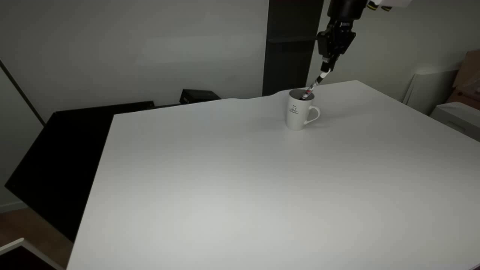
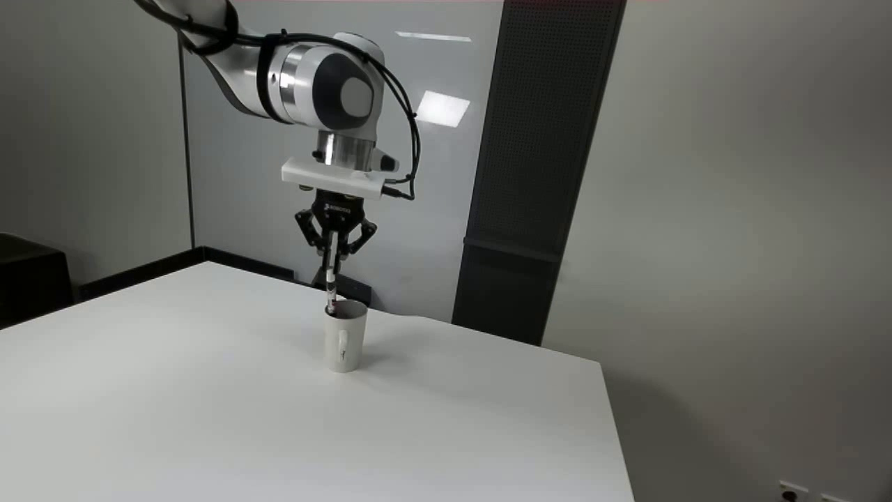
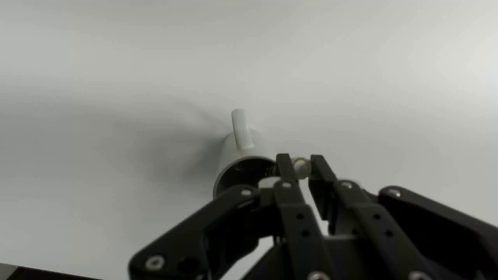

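A white mug (image 1: 297,112) with a small dark drawing stands upright near the table's far edge, its handle to the right in exterior view 1. My gripper (image 1: 327,68) is above the mug and to its right there, shut on a slim marker (image 1: 317,81) with black, white and red markings. The marker slants down, its lower end at the mug's mouth, seemingly just inside the rim. From the other side, the marker (image 2: 331,288) meets the mug's left rim. In the wrist view a pale round end of the marker (image 3: 301,168) shows between the fingertips, beside the mug (image 3: 245,161).
The white table (image 1: 252,189) is otherwise bare, with wide free room in front of the mug. A black box (image 1: 198,96) is beyond the far edge, and a tall dark panel (image 1: 290,45) stands against the wall. Boxes (image 1: 459,114) sit off the table at the right.
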